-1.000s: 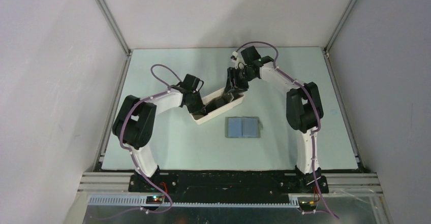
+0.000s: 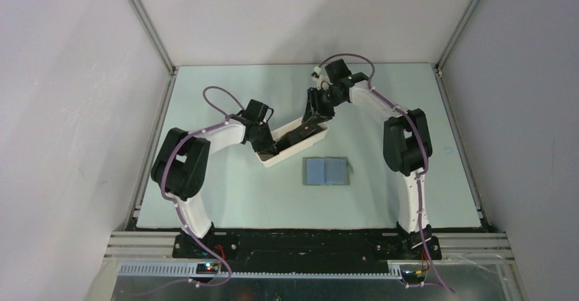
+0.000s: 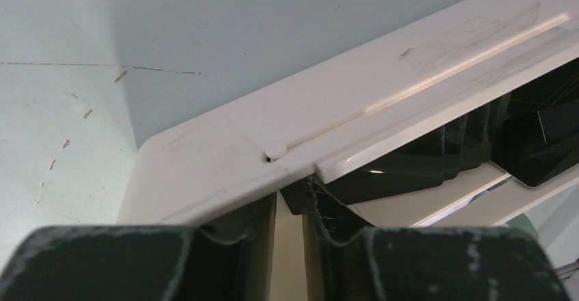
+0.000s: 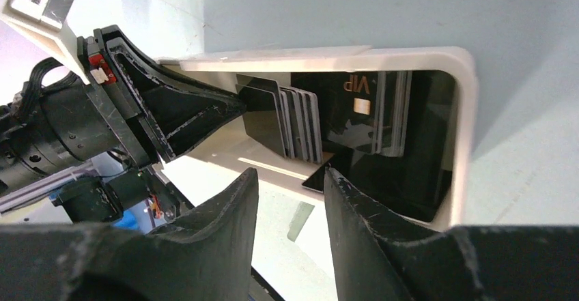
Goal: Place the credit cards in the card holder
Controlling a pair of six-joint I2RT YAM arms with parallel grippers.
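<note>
A white card holder box [image 2: 292, 150] lies mid-table. In the right wrist view it [image 4: 461, 144] holds several dark cards [image 4: 308, 127] standing at a slant in its left part and more dark cards [image 4: 422, 144] lying in its right part. My left gripper is down at the box's left end, fingers slightly apart by the slanted cards; whether anything is between them is unclear. My right gripper hangs over the box's right part, part open, with nothing seen between its fingers.
A blue-grey pad [image 2: 325, 170] with two panels lies in front of the box. The table's front and right areas are clear.
My right gripper is now slightly farther back than where it was about a second ago. The left arm has not visibly moved.
</note>
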